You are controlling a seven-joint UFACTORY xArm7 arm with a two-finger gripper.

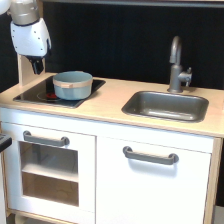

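At the upper left my white arm reaches down, and its small dark gripper (38, 66) hangs just above the back left of the black cooktop (40, 94). The fingers are too small and dark to show whether they are apart, and nothing clear is seen between them. A blue-grey pot (72, 88) stands upright on the right part of the cooktop, to the right of the gripper and apart from it.
A metal sink (165, 105) with a grey faucet (177, 68) is set into the right of the wooden counter (112, 96). Bare counter lies between pot and sink. Below are a glass-fronted door (50, 160) and a white cabinet door (140, 190) with grey handles.
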